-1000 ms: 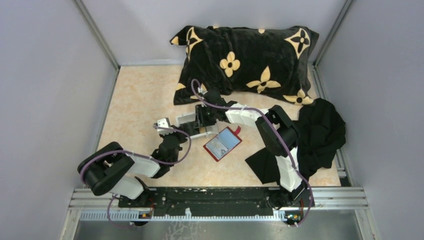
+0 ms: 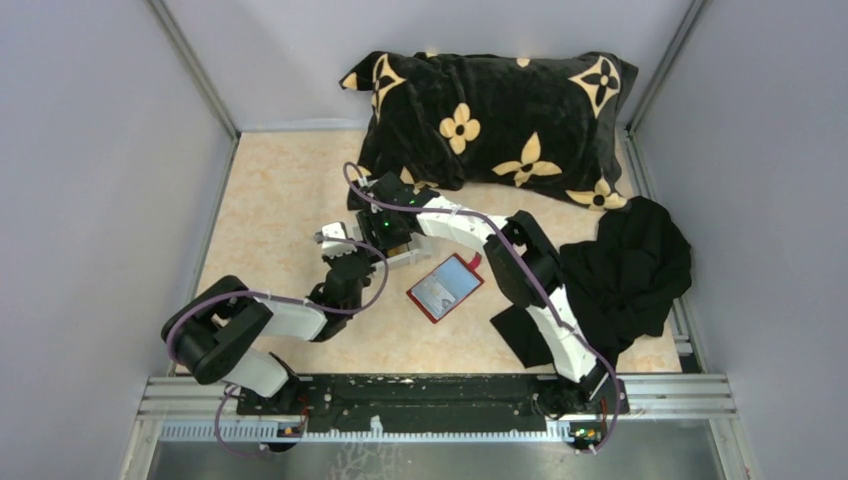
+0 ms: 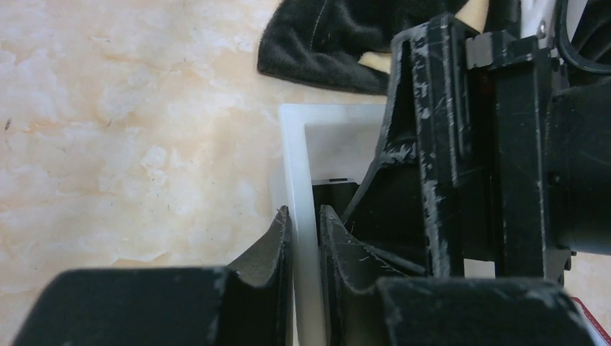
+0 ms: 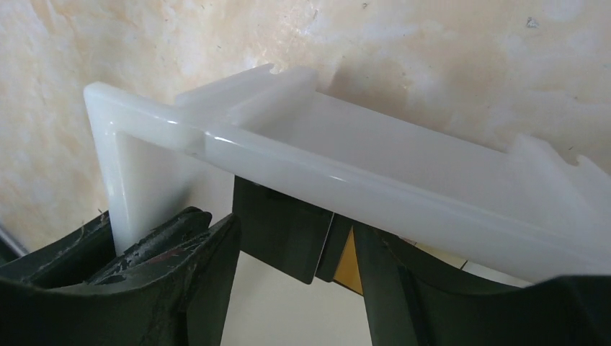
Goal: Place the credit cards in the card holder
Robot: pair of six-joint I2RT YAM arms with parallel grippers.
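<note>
A white tray (image 4: 432,216) holds a black card (image 4: 281,227). An orange-yellow card (image 4: 349,263) and another dark edge show beside it. In the right wrist view my right gripper stands open over the tray, one fingertip on each side of the black card. My left gripper is shut on the tray's white rim (image 3: 295,151) in the left wrist view. To the right of the tray, in the top view, lies the red-bordered card holder (image 2: 445,288) with clear panels. The right arm hides much of the tray's inside.
A dark patterned cushion (image 2: 500,125) takes up the back, and a black cloth (image 2: 625,275) lies at the right. The two grippers are close together at the tray. Left of the tray, the table (image 2: 265,210) is bare.
My right gripper has moved left across the tray to the black card. The left gripper has moved slightly away from the table's front and to the right, along the tray's side.
</note>
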